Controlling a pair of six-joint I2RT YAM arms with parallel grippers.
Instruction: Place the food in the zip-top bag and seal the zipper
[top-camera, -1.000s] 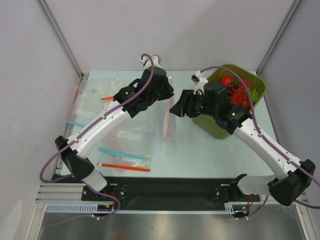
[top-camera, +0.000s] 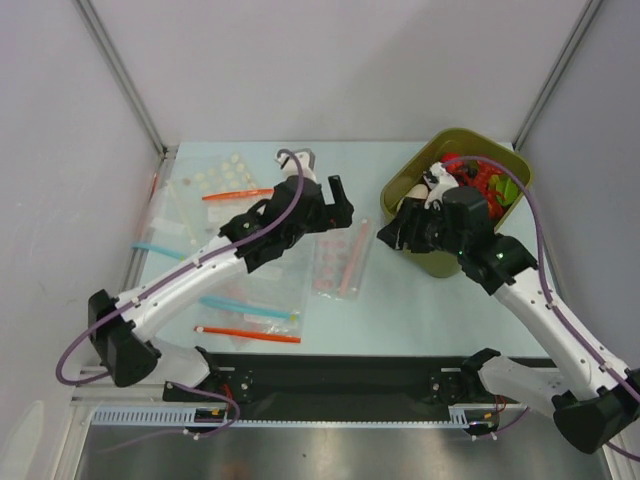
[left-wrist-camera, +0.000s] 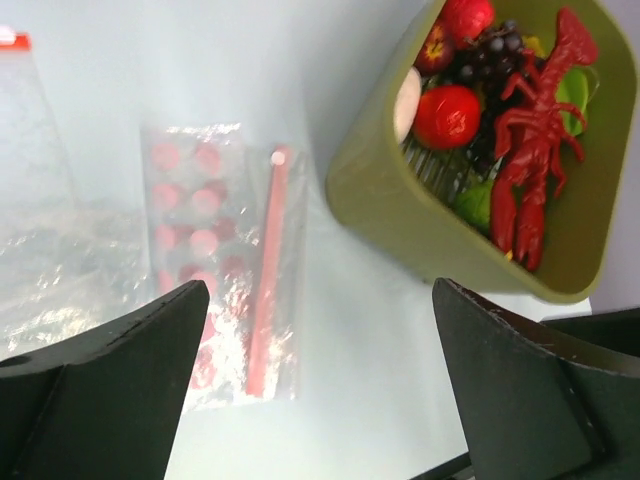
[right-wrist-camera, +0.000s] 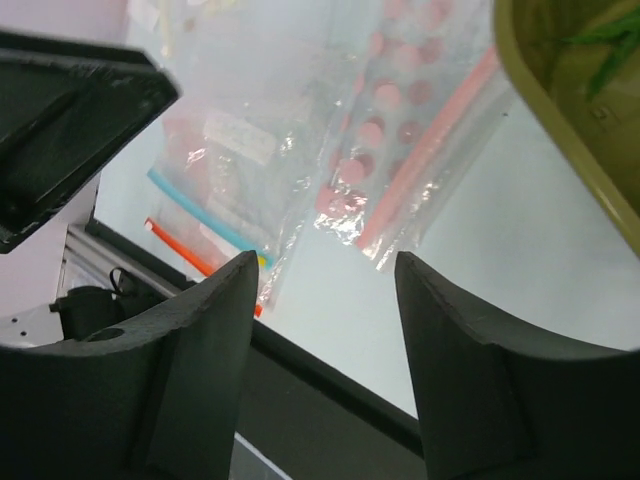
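Note:
A clear zip top bag with pink dots and a pink zipper strip (top-camera: 342, 262) lies flat on the table, left of the basket. In the left wrist view, the same pink-dotted bag (left-wrist-camera: 205, 255) shows flat and without food in it. My left gripper (top-camera: 347, 201) is open above the bag's far end, its fingers (left-wrist-camera: 120, 370) wide apart and empty. Beside the basket's left wall, my right gripper (top-camera: 388, 236) also has its fingers (right-wrist-camera: 215, 340) apart with nothing between. Food fills the green basket: a red lobster (left-wrist-camera: 540, 140), a red tomato (left-wrist-camera: 447, 117), dark grapes (left-wrist-camera: 490, 55).
The olive-green basket (left-wrist-camera: 400, 200) stands at the far right with high walls. Several other clear bags cover the left of the table, with orange (top-camera: 248, 334) and blue (top-camera: 248, 308) zipper strips. Bare table (top-camera: 430, 315) lies at the front right.
The pink bag's far end was at my left gripper; the bag now lies apart, turned slightly. My left gripper has opened and moved a bit left and nearer. The right gripper has moved right, toward the basket.

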